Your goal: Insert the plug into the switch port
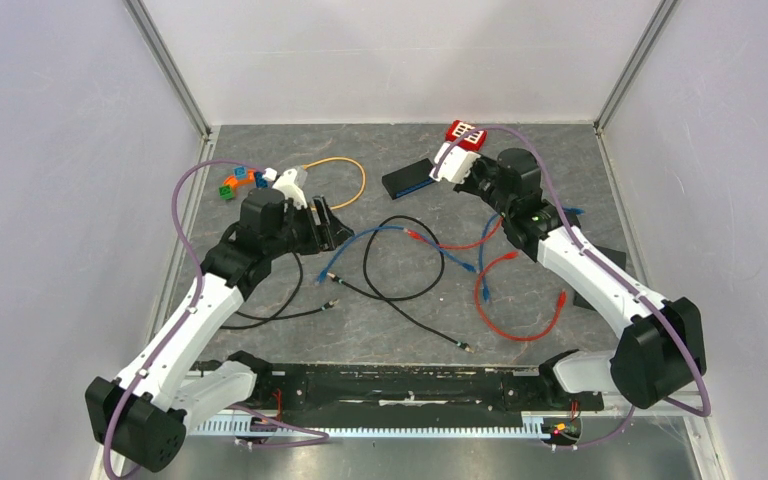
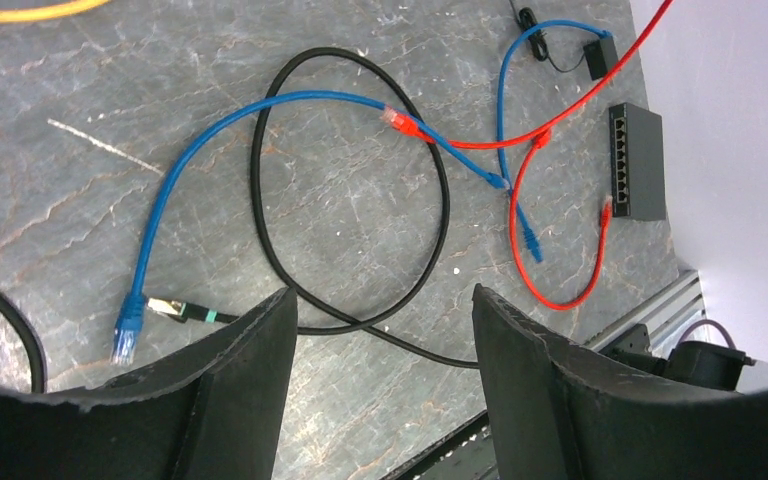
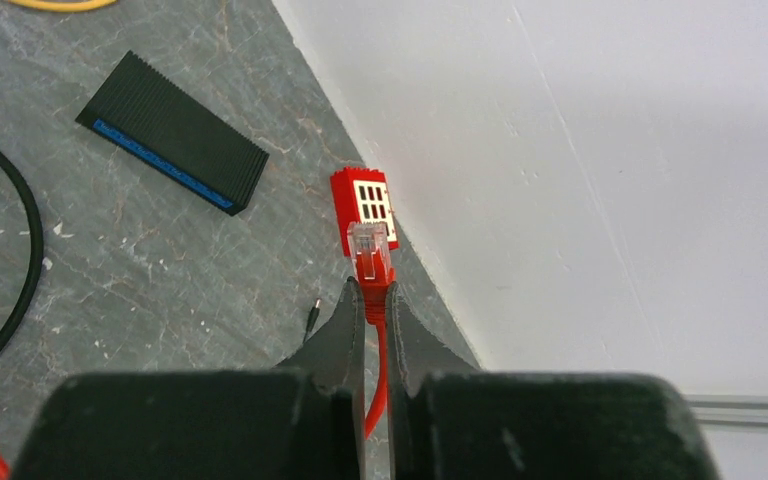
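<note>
In the right wrist view, my right gripper is shut on a red plug (image 3: 371,272), its clear tip pointing away from the fingers. The plug's red cable hangs below; in the left wrist view it stretches up to the right from the floor. The switch (image 2: 639,162), a dark box with a row of ports on one side, lies near the right wall; in the top view the right arm partly covers it. My left gripper is open and empty above the cables, its fingers (image 2: 250,350) wide apart.
A black ridged box (image 3: 175,135) with a blue stripe and a red block (image 3: 365,210) lie towards the back wall. Blue (image 1: 392,228), black (image 1: 415,220), red (image 1: 520,338) and yellow (image 1: 360,175) cables are strewn over the floor. Colored toy bricks (image 1: 239,181) sit at the back left.
</note>
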